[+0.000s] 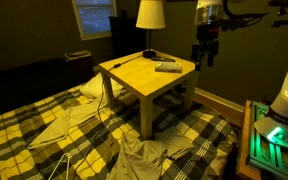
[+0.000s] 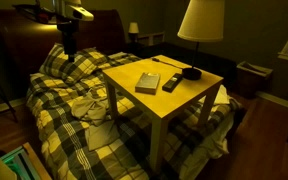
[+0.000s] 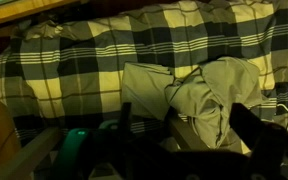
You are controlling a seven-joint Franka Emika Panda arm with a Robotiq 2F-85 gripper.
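Observation:
My gripper (image 1: pixel 203 58) (image 2: pixel 69 48) hangs high above the bed, clear of the small table in both exterior views. In the wrist view the fingers (image 3: pixel 182 118) stand wide apart, with no object visible between the dark fingers. Below lies a crumpled grey-beige cloth (image 3: pixel 216 88) on the plaid bedspread (image 3: pixel 79 62), with a flatter cloth piece (image 3: pixel 146 82) beside it. A light wood table (image 1: pixel 134 77) (image 2: pixel 134 75) stands on the bed, bearing a book-like flat item (image 1: pixel 168 67) (image 2: pixel 148 82), a dark remote (image 2: pixel 172 82) and a lamp (image 1: pixel 151 15) (image 2: pixel 201 22).
More pale cloth (image 1: pixel 66 122) spreads over the bed left of the table, and another heap (image 1: pixel 139 158) lies before it. A thin cable (image 1: pixel 103 95) runs down from the tabletop. The dark headboard (image 2: pixel 34 40) borders the bed; the space around the gripper is free.

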